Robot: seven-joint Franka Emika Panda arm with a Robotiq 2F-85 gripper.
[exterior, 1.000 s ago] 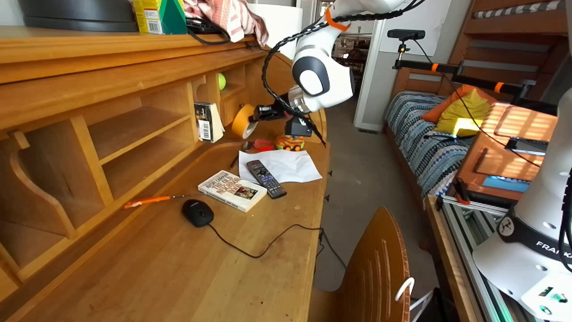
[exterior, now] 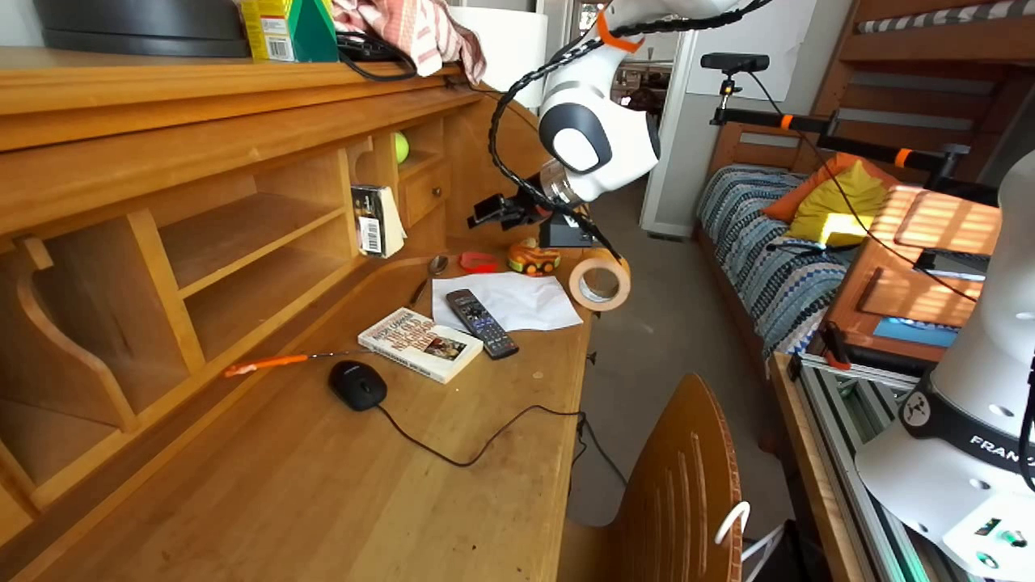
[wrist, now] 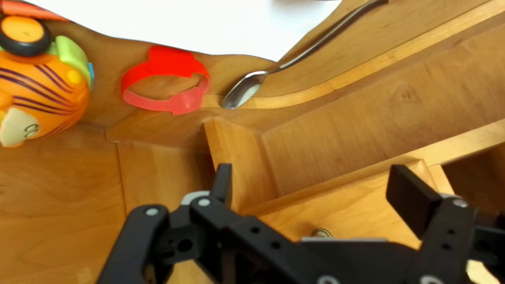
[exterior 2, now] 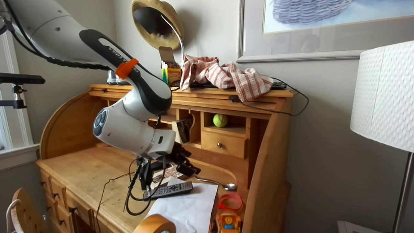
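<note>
My gripper stands open, its black fingers (wrist: 221, 184) wide apart with nothing between them. It hangs in front of the small drawer (wrist: 341, 215) of the desk hutch. A roll of tan tape (exterior: 579, 281) is at the right edge of the desk, well apart from the gripper, its round face turned to the camera. In exterior view 2 the top of that tape roll (exterior 2: 155, 222) shows at the bottom edge, near the white paper (exterior 2: 194, 205). Whether it rests on the desktop cannot be told. The wrist view does not show the tape.
Around the paper lie a spoon (wrist: 246, 90), a red ring-shaped item (wrist: 165, 85), an orange toy car (wrist: 42, 90) and a remote (exterior: 482, 323). A book (exterior: 421, 343) and a mouse (exterior: 356, 385) sit nearer. The desktop's near part is mostly clear. A chair (exterior: 679, 485) stands beside it.
A second ago the tape roll was at the gripper's fingers by the drawer. Now it is away from them, at the desk's right edge. The arm has shifted slightly right.
</note>
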